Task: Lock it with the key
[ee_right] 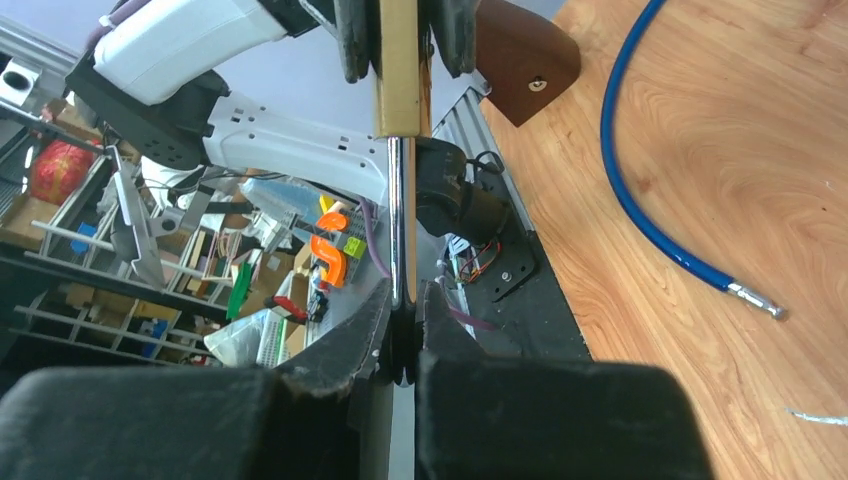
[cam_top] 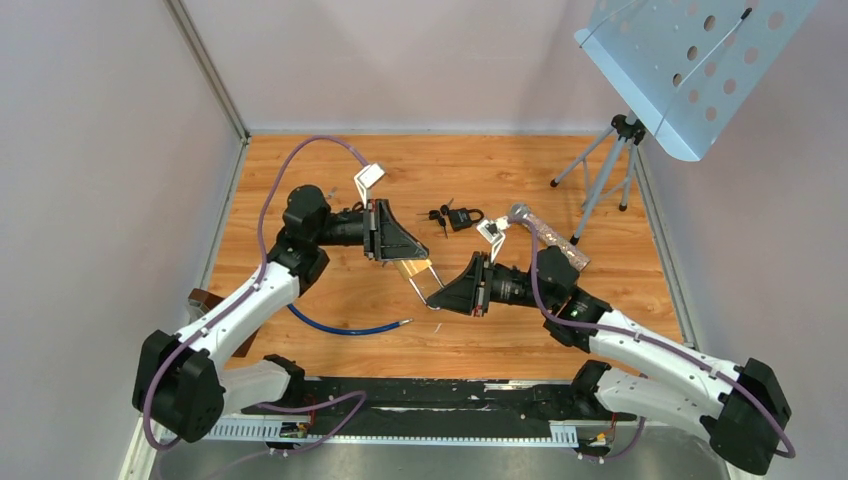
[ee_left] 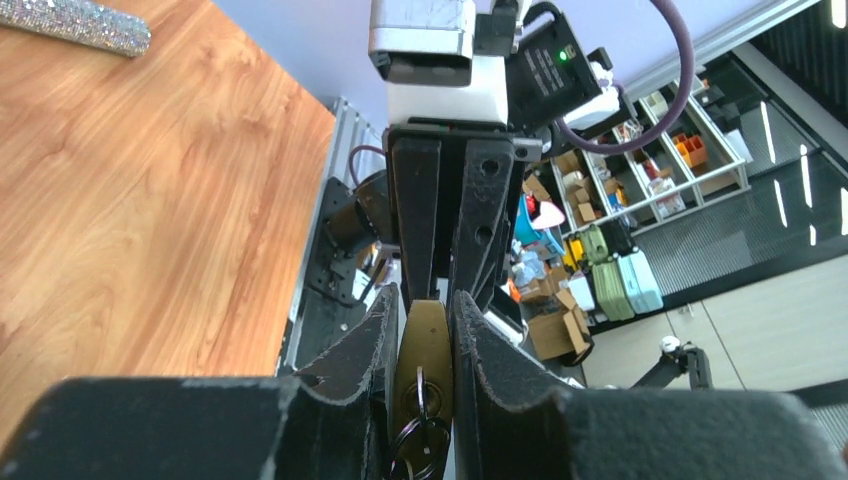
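Note:
A brass padlock (cam_top: 413, 268) hangs tilted above the table, between the two grippers. My right gripper (cam_top: 432, 302) is shut on its steel shackle (ee_right: 400, 200). The fingers of my left gripper (cam_top: 420, 254) stand on either side of the brass body; in the right wrist view, slim gaps show between them and the brass body (ee_right: 399, 105). On the end face of the lock body (ee_left: 425, 340), a thin key (ee_left: 421, 385) with a wire ring sticks out towards the left wrist camera. Whether the shackle is latched is hard to tell.
A black padlock (cam_top: 462, 218) with keys (cam_top: 439, 215) lies on the wooden table behind the grippers. Elsewhere are a blue cable (cam_top: 340, 329) in front and a glittery cylinder (cam_top: 556, 235) behind the right arm. The table's front middle is mostly clear.

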